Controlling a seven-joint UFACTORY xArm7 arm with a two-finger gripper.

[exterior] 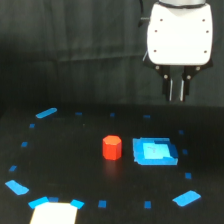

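A red block [112, 148] stands on the dark table near the middle of the camera view. Right of it lies a blue square tray [142, 156] with a lighter blue patch [157, 150] inside, apart from the block. High at the upper right hangs my gripper [177, 97], pointing down above and behind the tray. Its two fingers are apart and only dark background shows between them.
Strips and small squares of blue tape mark the table, among them a strip [46, 113] at the left and another [186, 198] at the lower right. A pale object [54, 213] is cut off by the bottom edge. Bare table surrounds the red block.
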